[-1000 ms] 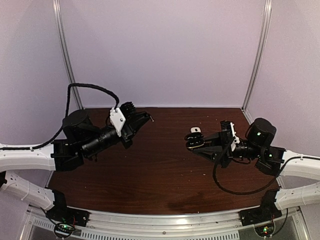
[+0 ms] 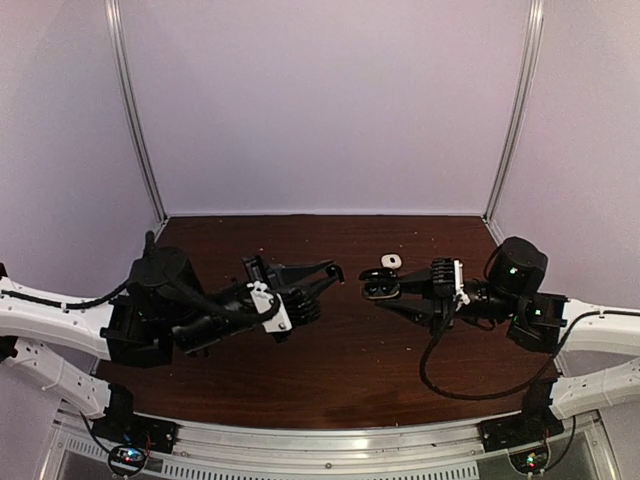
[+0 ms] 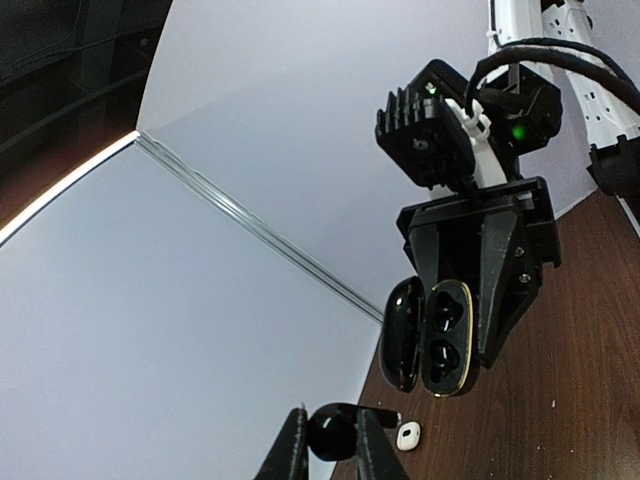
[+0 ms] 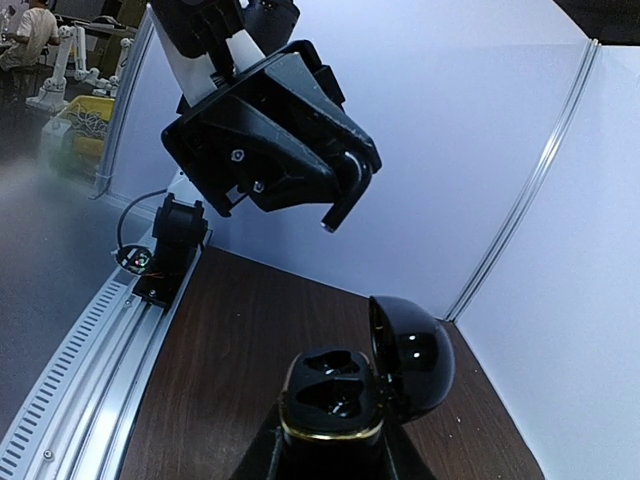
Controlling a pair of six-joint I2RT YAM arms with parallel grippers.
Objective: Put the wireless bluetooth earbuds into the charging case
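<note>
A black earbud (image 3: 332,432) is pinched in my left gripper (image 2: 333,271), its stem poking out past the fingertips. On the other side, my right gripper (image 2: 385,290) is shut on the black charging case (image 3: 450,338). The case's lid (image 4: 411,350) stands swung open, and its two sockets (image 4: 332,385) show as dark hollows that look empty. In the top view the earbud is left of the case, with a clear gap between them. The right wrist view has the earbud's stem (image 4: 345,207) above the case.
On the table behind the case lies a small white object (image 2: 391,261) with a dark spot. The brown tabletop (image 2: 340,370) is otherwise bare apart from specks. Pale walls stand at the back and both sides.
My left gripper has come right and toward the front, turning so the earbud now shows at its tips. The right gripper has shifted slightly left with the case.
</note>
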